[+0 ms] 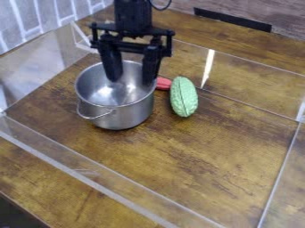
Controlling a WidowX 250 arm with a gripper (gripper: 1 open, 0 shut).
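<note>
My black gripper (132, 57) hangs over the steel pot (114, 109) at the upper middle, its two dark fingers pointing down at the pot's mouth. Whether anything is between them, and how far apart they stand, is hard to tell. The pot has a wire handle at its front left. A green, ridged vegetable-like object (184, 97) lies just right of the pot, with a red object (162, 84) behind it, partly hidden.
The pot and objects stand on a wooden surface (202, 169) bordered by clear edges. The front and right of the surface are clear. A black strip lies at the back right.
</note>
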